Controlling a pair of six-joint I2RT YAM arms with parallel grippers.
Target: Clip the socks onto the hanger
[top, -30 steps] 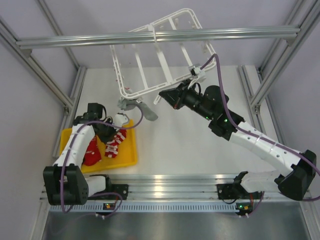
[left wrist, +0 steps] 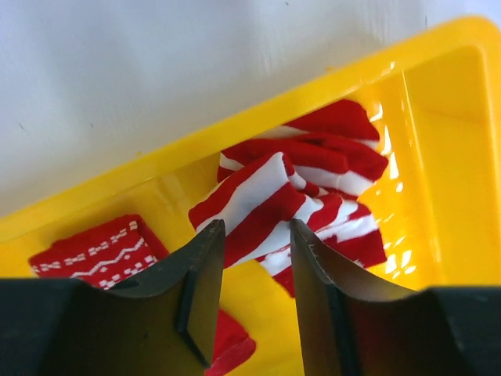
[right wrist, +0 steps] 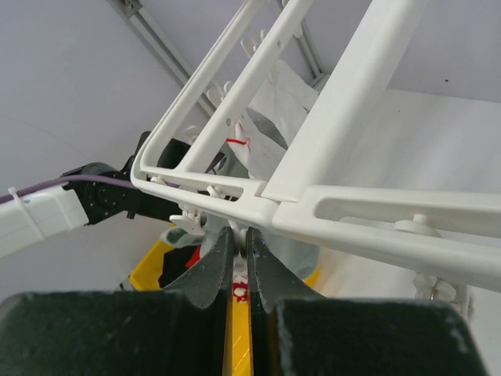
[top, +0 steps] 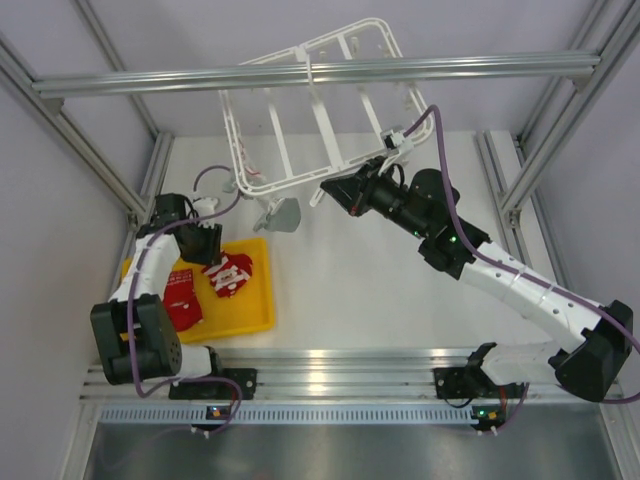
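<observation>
Red-and-white striped socks (top: 228, 275) lie in the yellow tray (top: 262, 310), with a second red sock (top: 182, 300) to their left. Over the tray my left gripper is open, its fingers apart. The striped cloth (left wrist: 266, 205) shows beyond and between the fingertips; whether they touch it I cannot tell. The white hanger (top: 285, 183) is tilted above the table. A grey sock (top: 285, 214) hangs under its near left corner. My right gripper is shut on a small white clip (right wrist: 239, 229) under the hanger's frame.
A metal rail (top: 450, 68) crosses above the hanger. In the right wrist view, a white sock with a red stripe (right wrist: 258, 149) hangs among the bars. Purple cables loop along both arms. The white table (top: 390, 290) is clear in the middle.
My left arm has drawn back to the left, away from the hanger and over the tray. The grey sock has swung and turned. The right arm is unmoved.
</observation>
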